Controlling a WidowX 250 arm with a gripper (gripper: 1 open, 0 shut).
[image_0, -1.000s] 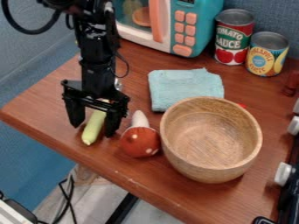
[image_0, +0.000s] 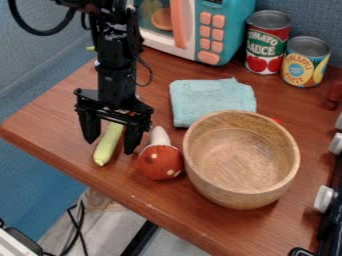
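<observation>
My black gripper (image_0: 112, 135) hangs low over the left front of the wooden table, fingers apart on either side of a pale yellow-green elongated vegetable (image_0: 104, 153), which lies on the tabletop. Whether the fingers touch it is unclear. Just right of the gripper lies a red mushroom-like toy (image_0: 160, 162) with a white stem, beside a wooden bowl (image_0: 241, 185).
A folded light-blue cloth (image_0: 211, 100) lies behind the bowl. A toy microwave (image_0: 187, 30), a tomato can (image_0: 266, 45) and a yellow-labelled can (image_0: 306, 62) stand at the back. Dark objects line the right edge. The table's front-left edge is near.
The gripper has shifted slightly right.
</observation>
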